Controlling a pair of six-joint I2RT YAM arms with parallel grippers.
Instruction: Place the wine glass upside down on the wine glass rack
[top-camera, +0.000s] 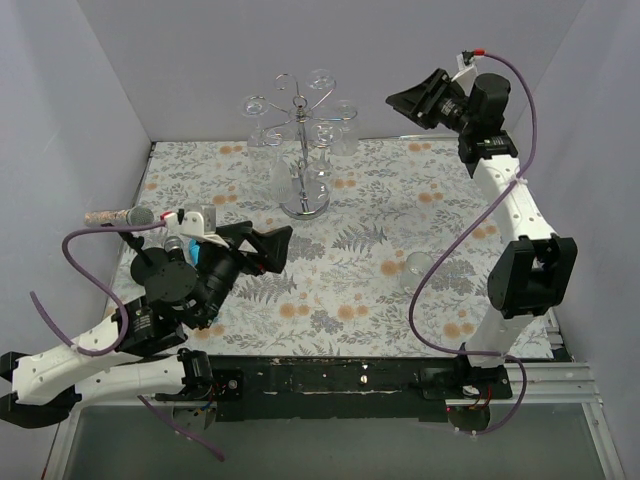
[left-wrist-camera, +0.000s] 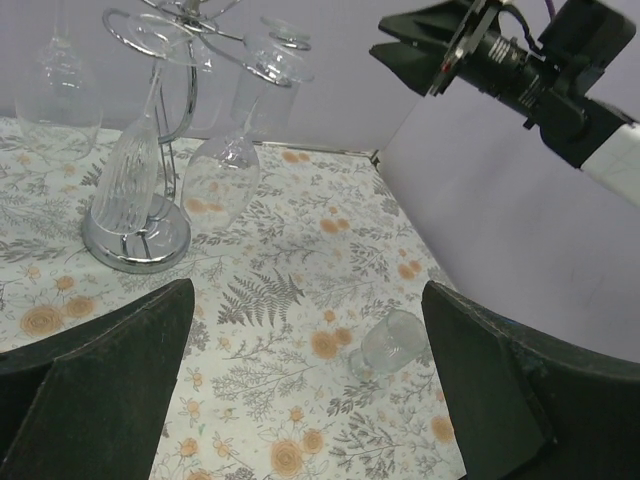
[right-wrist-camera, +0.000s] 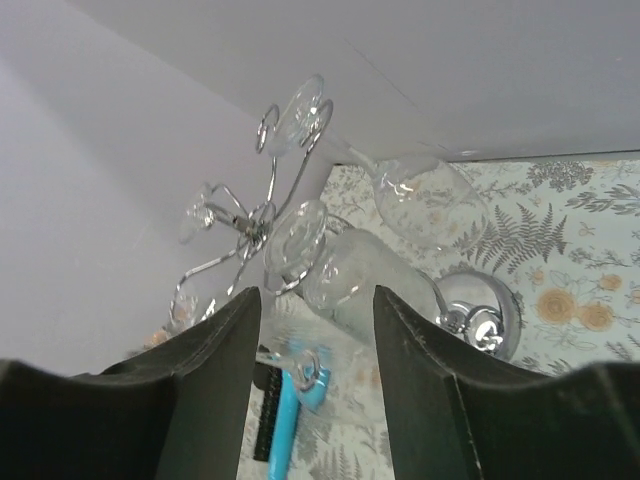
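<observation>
The metal wine glass rack (top-camera: 303, 150) stands at the back with several glasses hanging upside down. On its right side, a wine glass (top-camera: 345, 138) hangs by its foot; in the left wrist view that glass (left-wrist-camera: 222, 180) has its bowl downward, clear of the table. To the right of the rack, my right gripper (top-camera: 400, 108) is open and apart from it. In the right wrist view, nothing is held by its fingers (right-wrist-camera: 235, 345); the rack and glasses lie beyond. My left gripper (top-camera: 278, 250) stands open and empty over the table, in front of the rack.
A clear glass (left-wrist-camera: 395, 340) stands upright at the table's right part. Dark holders and a speckled cylinder (top-camera: 120, 217) stand at the left, partly behind the left arm, beside a blue item (right-wrist-camera: 284, 425). The table's middle is free.
</observation>
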